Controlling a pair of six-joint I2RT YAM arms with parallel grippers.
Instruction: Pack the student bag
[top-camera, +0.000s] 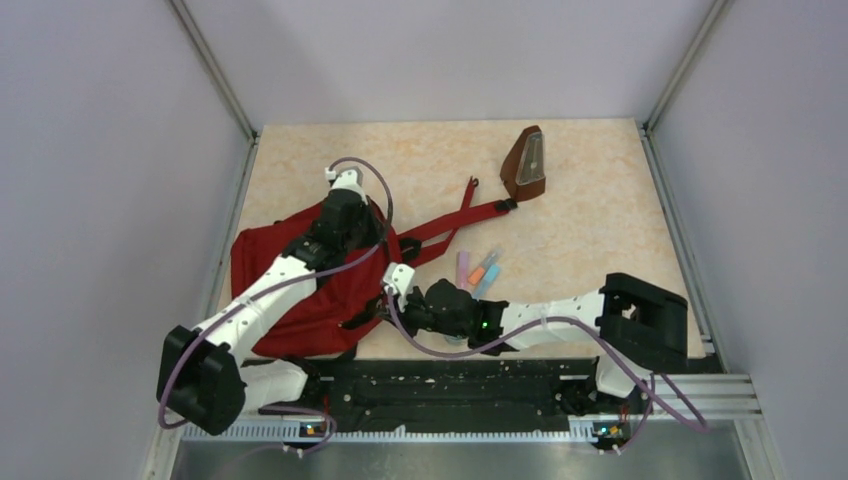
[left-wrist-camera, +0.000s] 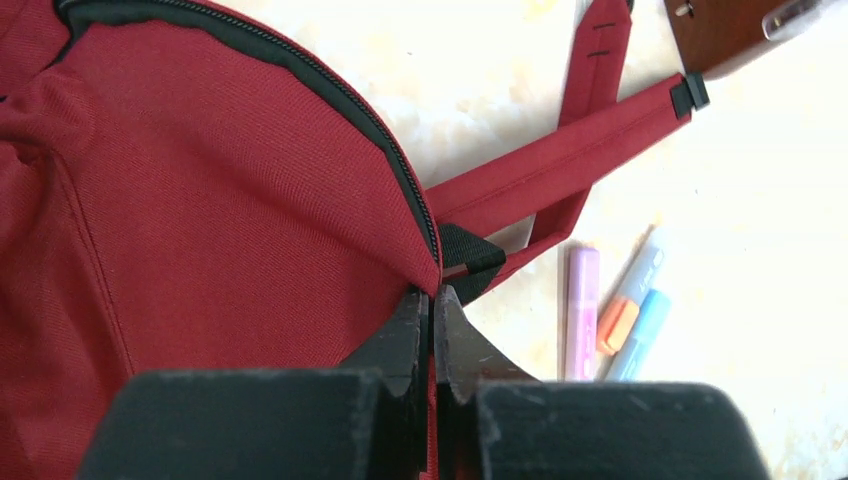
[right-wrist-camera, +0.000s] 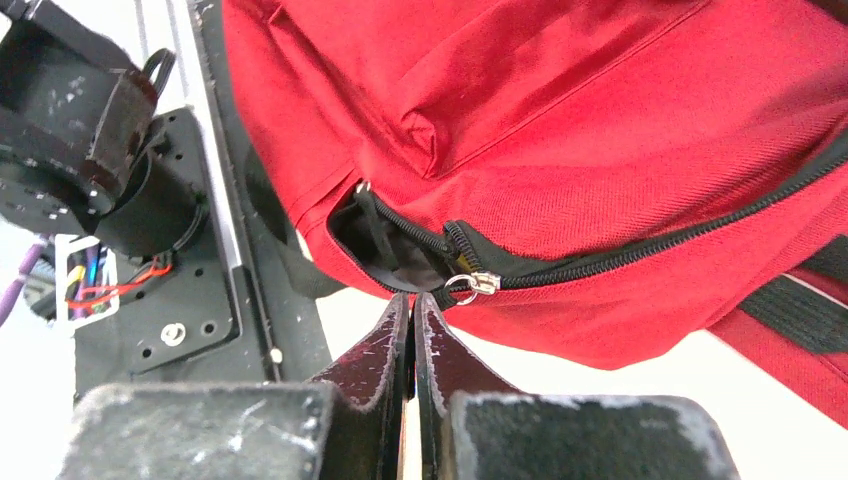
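The red bag (top-camera: 330, 300) lies at the front left of the table. In the left wrist view, my left gripper is shut on a fold at the bag's edge, where the black zipper (left-wrist-camera: 385, 140) runs down to its fingertips. My right gripper is shut at the bag's lower edge. A black tab runs to its fingertips from the ringed zipper slider (right-wrist-camera: 486, 283) and a dark strip shows between the fingers. Left of the slider the pocket (right-wrist-camera: 400, 255) gapes; its inside is mostly dark.
Red straps (top-camera: 465, 220) stretch right from the bag. Purple (top-camera: 462, 268), orange-capped (top-camera: 480, 270) and blue (top-camera: 487, 281) markers lie right of it. A brown metronome-like object (top-camera: 524, 165) stands at the back right. The table's right side is mostly clear.
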